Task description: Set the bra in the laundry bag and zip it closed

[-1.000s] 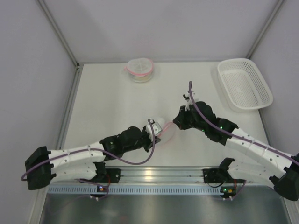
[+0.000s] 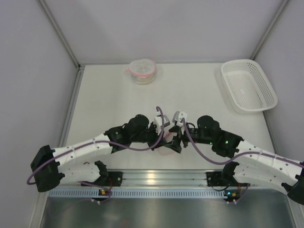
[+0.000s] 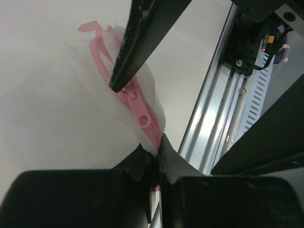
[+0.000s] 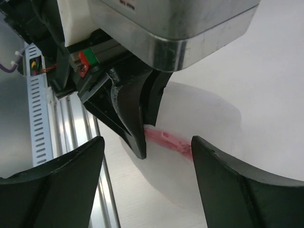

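The laundry bag (image 3: 61, 118) is white mesh with a pink zip (image 3: 153, 126), and it lies at the table's front, largely covered by both arms in the top view. My left gripper is shut on the zip's near end, pinching the pink band and some mesh. Further along the zip sits a pink slider with its pull tab (image 3: 142, 112). Spread wide, my right gripper has fingers (image 4: 228, 185) on either side of the zip, with nothing gripped. No bra can be made out in any view.
At the table's back stands another round, pink-trimmed mesh bag (image 2: 142, 69), something beige inside. A white perforated basket (image 2: 248, 85) occupies the back right. The two grippers almost touch; the table's middle and left are bare.
My right gripper has come left and toward the front, close beside the left one. The left gripper has shifted slightly up and right. The zip, earlier visible stretched between them, is now mostly covered from above.
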